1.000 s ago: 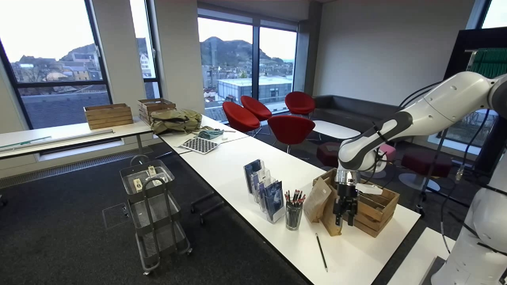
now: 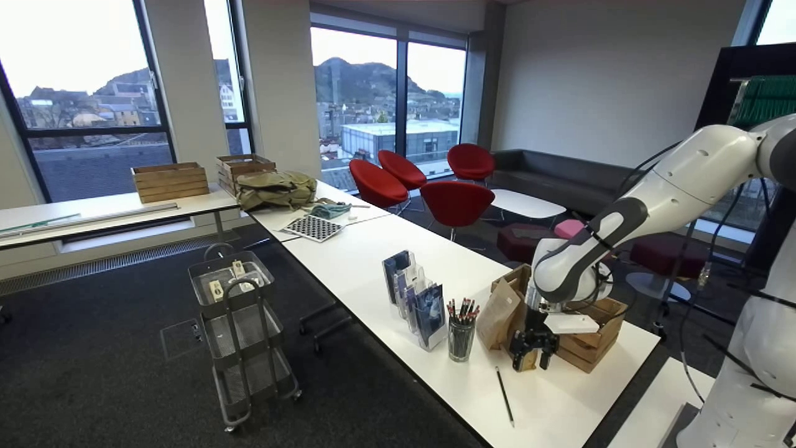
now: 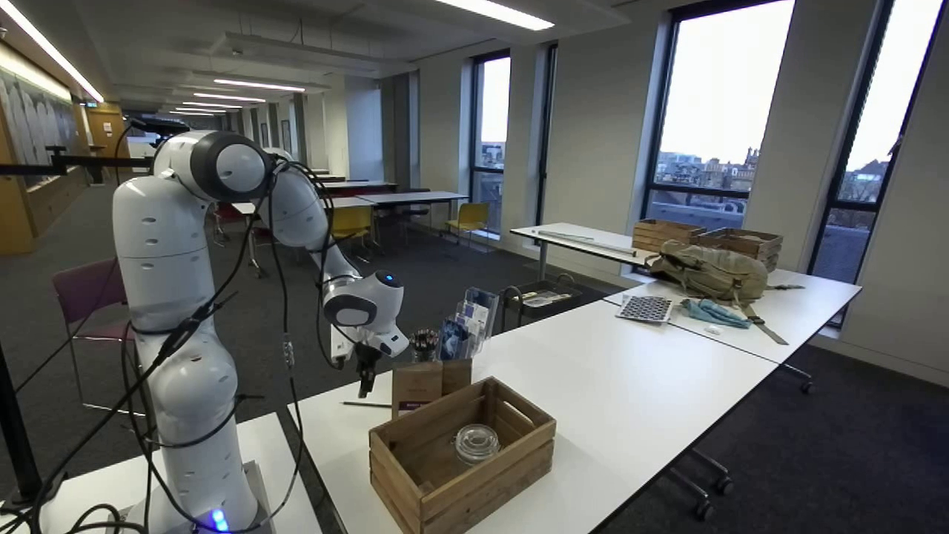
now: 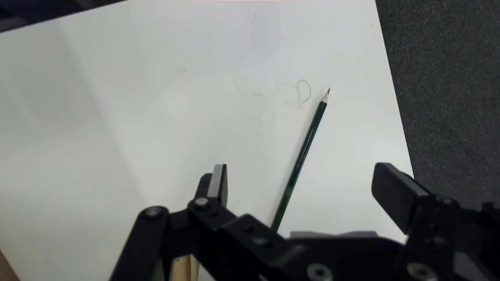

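A dark green pencil (image 4: 301, 160) lies flat on the white table, its sharpened tip towards the top of the wrist view. In that view it runs between the spread fingers of my gripper, its lower end hidden behind the gripper body. The gripper is open, with nothing held. From exterior view 1, the gripper (image 2: 532, 363) hangs above the table, behind and to the right of the pencil (image 2: 505, 397). A glass of pencils (image 2: 462, 337) stands near the table edge, left of the gripper.
Brown paper bags (image 2: 498, 317) and a wooden crate (image 3: 477, 492) holding a glass jar (image 3: 477, 442) stand close by the gripper. Leaflet holders (image 2: 428, 317) stand beyond the pencil glass. Bare table surrounds the pencil; the table's edge and dark carpet (image 4: 445, 93) are to its right in the wrist view.
In exterior view 1, my gripper has moved slightly left and lower and has tilted, showing its fingers spread. The pencil has not moved.
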